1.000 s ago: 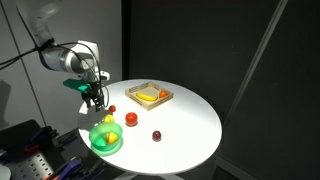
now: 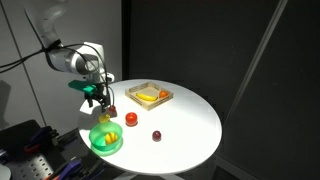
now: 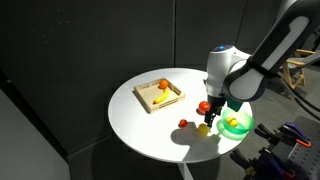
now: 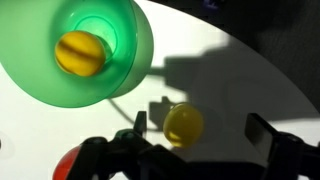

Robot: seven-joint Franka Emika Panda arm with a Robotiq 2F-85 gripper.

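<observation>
My gripper stands open over the table, its two fingers wide apart. A round yellow object [image 4: 183, 125] lies on the white tabletop below, showing between the fingers in the wrist view, nearer the left one. In exterior view 2 the same yellow object [image 3: 202, 130] shows just under the gripper [image 3: 209, 119]. Beside it is a green bowl [image 4: 140, 62] holding a yellow-orange item [image 4: 80, 53]. How much height separates the fingertips from the yellow object is hard to tell.
A red round object [image 2: 131, 118] and a small dark red one [image 2: 157, 136] lie on the table. Farther back, a wooden box [image 3: 147, 98] holds a banana-like yellow item [image 3: 161, 97] and an orange-red one [image 3: 164, 84]. The right half of the table [image 2: 195, 125] in exterior view 1 is clear.
The gripper has come down and slightly toward the yellow object, now showing just above it in exterior view 1. Bowl, box and red objects keep their places.
</observation>
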